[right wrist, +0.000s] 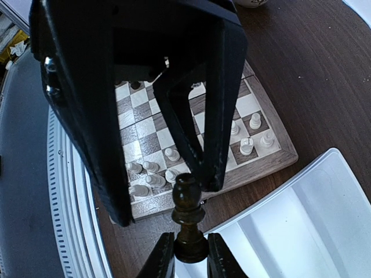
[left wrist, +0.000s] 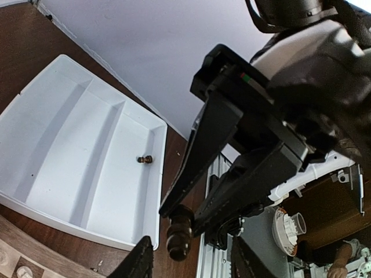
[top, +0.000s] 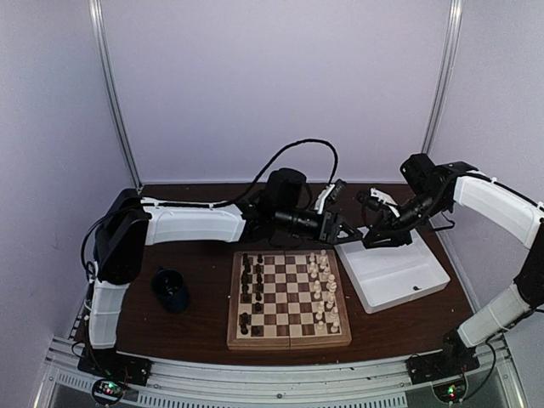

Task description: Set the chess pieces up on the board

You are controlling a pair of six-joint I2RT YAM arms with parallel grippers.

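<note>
My left gripper (top: 344, 234) and right gripper (top: 367, 229) meet above the white tray (top: 391, 280). A dark chess piece (right wrist: 188, 217) is held at the right gripper's fingertips, which look closed round its base in the right wrist view; the left gripper's fingers reach around it, and whether they touch it is unclear. Another dark piece (left wrist: 145, 159) lies in the tray. The chessboard (top: 289, 342) carries dark pieces on the left side and white pieces on the right.
A dark blue mug (top: 170, 289) stands left of the board. A light patterned bowl or cup stands on the wooden table behind the board, beneath the left arm.
</note>
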